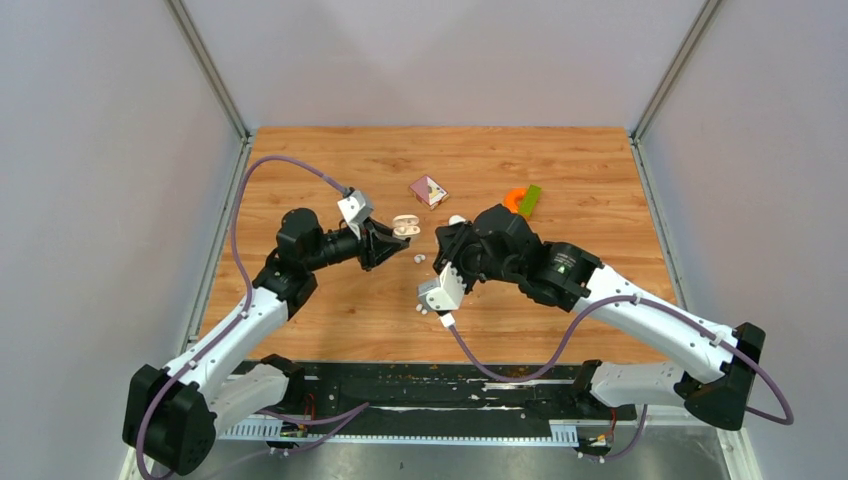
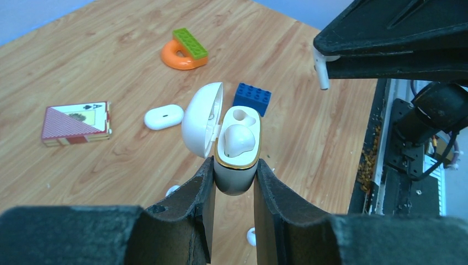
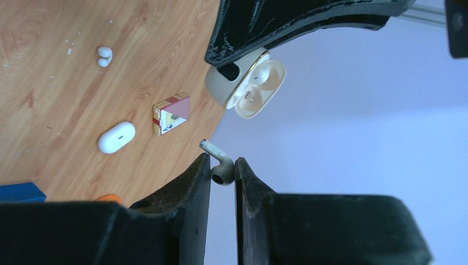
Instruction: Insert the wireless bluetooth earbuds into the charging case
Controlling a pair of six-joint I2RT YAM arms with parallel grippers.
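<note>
My left gripper is shut on a white charging case [image 2: 227, 175] with a gold rim, held up off the table with its lid [image 2: 202, 118] open. Its two wells face upward; the nearer one is filled with an earbud, the other is empty. A white earbud [image 3: 223, 172] sits between the tips of my right gripper, its stem pointing out. From the left wrist side, only that stem [image 2: 321, 70] shows, to the right of the case and apart from it. In the top view the right gripper's tips are at the left end of its arm.
Small white earbuds lie on the table [image 1: 420, 258] [image 1: 421, 309]. Around them are a closed white case [image 2: 164, 117], a card box [image 2: 76, 123], a blue brick [image 2: 252, 98], and an orange ring [image 2: 175, 55] with a green brick [image 2: 190, 43]. The table's left side is clear.
</note>
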